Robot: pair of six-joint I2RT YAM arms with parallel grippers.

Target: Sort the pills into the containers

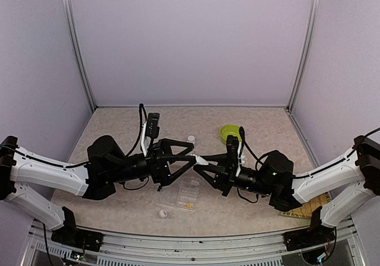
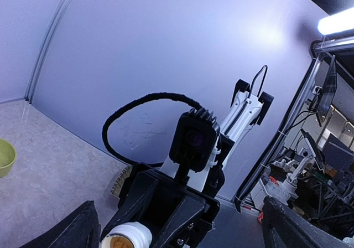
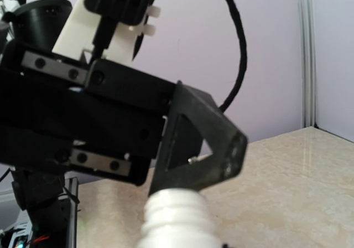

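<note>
In the top view, my right gripper [image 1: 199, 162] is shut on a small white pill bottle [image 1: 202, 160]. Its bare, threaded neck [image 3: 177, 217] shows in the right wrist view. Brownish-orange pills [image 2: 118, 242] are visible through the uncapped mouth in the left wrist view. Facing it, my left gripper [image 1: 193, 151] is open, fingers [image 2: 72, 231] spread with nothing between them. A small white cap [image 1: 162, 214] appears below the left gripper, near the table's front. The clear pill box [image 1: 189, 186] lies under the grippers, with something yellow in its front end.
Behind the grippers stands another white-capped bottle [image 1: 191, 139]. A green bowl [image 1: 230, 130] is at the back right, and a woven tray [image 1: 307, 208] at the front right. The back left of the table is bare.
</note>
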